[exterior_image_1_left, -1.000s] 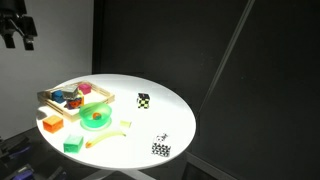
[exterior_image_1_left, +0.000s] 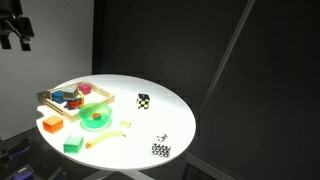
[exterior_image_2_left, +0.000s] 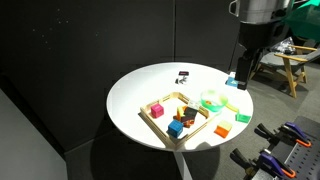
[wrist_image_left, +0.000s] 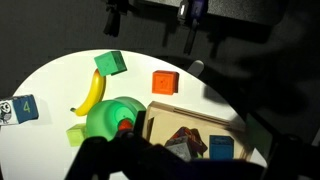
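High above the near end of the white table, my gripper (exterior_image_1_left: 15, 45) hangs with its two fingertips apart and nothing visible between them. A green bowl (exterior_image_1_left: 95, 124) stands on the table with a small red-orange item (wrist_image_left: 125, 125) inside. Beside it is a wooden tray (exterior_image_2_left: 152, 122) holding several blocks, among them a pink-red block (exterior_image_2_left: 157, 110) and a blue block (exterior_image_2_left: 175, 129). Outside the tray lie an orange block (exterior_image_1_left: 53, 124), a green block (exterior_image_1_left: 73, 145), a yellow banana (exterior_image_1_left: 107, 139) and a pale yellow block (exterior_image_1_left: 125, 124).
A black-and-yellow patterned cube (exterior_image_1_left: 143, 101) stands apart toward the far side. Patterned black-and-white blocks (exterior_image_1_left: 161, 150) sit near the table edge. Much of the white tabletop (exterior_image_1_left: 170, 115) is bare. A wooden chair (exterior_image_2_left: 290, 70) stands behind.
My gripper has shifted very slightly in exterior view 1. The objects on the table have stayed put.
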